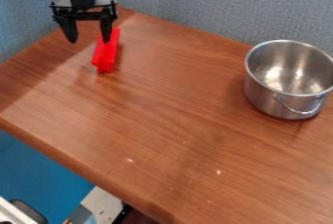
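A red bar-shaped object (105,55) lies on the wooden table (169,140) near the back left. My black gripper (89,32) stands open at the upper left, its fingers pointing down either side of a gap, the right finger over the far end of the red object. Whether it touches the object cannot be told from this view.
A steel pot (286,79) with a wire handle sits on the right side of the table. The middle and front of the table are clear. Blue-grey walls stand behind and to the left.
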